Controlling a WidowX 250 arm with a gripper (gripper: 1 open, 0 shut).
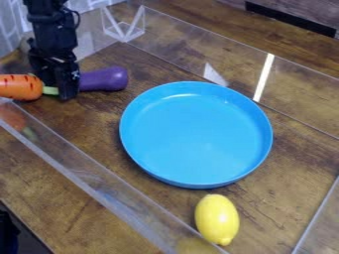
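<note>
My black gripper (57,71) is low at the upper left, open, over the green-tipped end of an orange carrot (19,87) and beside a purple eggplant (103,79). Its fingertips are dark and partly hard to make out; whether they touch either vegetable I cannot tell. A large blue plate (196,134) occupies the middle, and a yellow lemon (216,218) lies below it near the bottom right.
Clear plastic walls border the wooden surface (106,198), one running diagonally along the lower left, others at the back and right. Bare wood lies between the vegetables and the plate and around the lemon.
</note>
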